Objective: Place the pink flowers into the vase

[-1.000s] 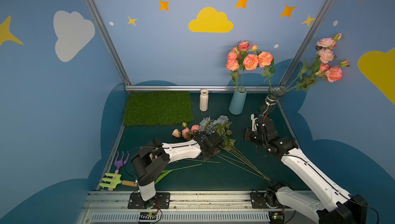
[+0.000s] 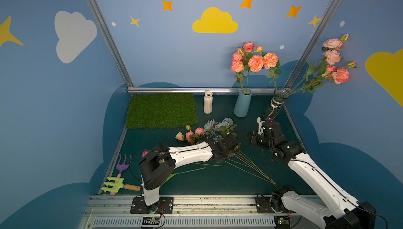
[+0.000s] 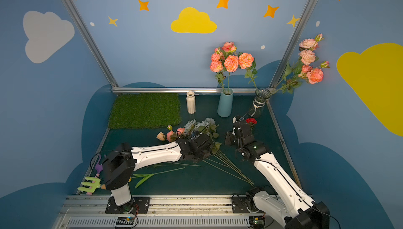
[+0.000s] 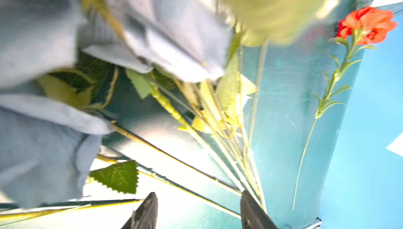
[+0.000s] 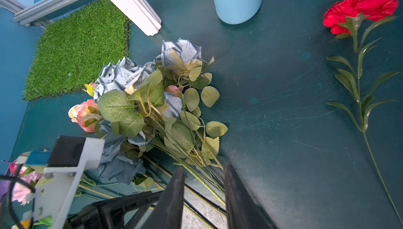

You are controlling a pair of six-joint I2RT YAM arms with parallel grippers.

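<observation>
Pink flowers (image 2: pixel 199 131) lie among grey-blue flowers (image 2: pixel 226 122) in a pile mid-table, a pink-peach bloom (image 5: pixel 89 115) showing at the pile's left in the right wrist view. Over the pile's stems, my left gripper is open, stems seen below and between its fingers. My right gripper is apart to the right; its fingers stand apart with nothing held between them. At the back, coral-pink roses (image 2: pixel 255 63) stand in a blue vase (image 2: pixel 242 105). A glass vase (image 3: pixel 261 98) beside it holds pink roses (image 3: pixel 307 56) leaning right.
A ribbed white vase (image 2: pixel 208 103) without flowers stands left of the blue one. A red flower (image 5: pixel 361 10) lies at the right, near the right arm. Grass mat (image 2: pixel 161 110) fills the back left; a green fork (image 2: pixel 113 184) and purple fork (image 2: pixel 122 164) lie front left.
My left gripper has moved to the right over the pile's leaves and stems. The right arm, the vases and the flowers look nearly unchanged.
</observation>
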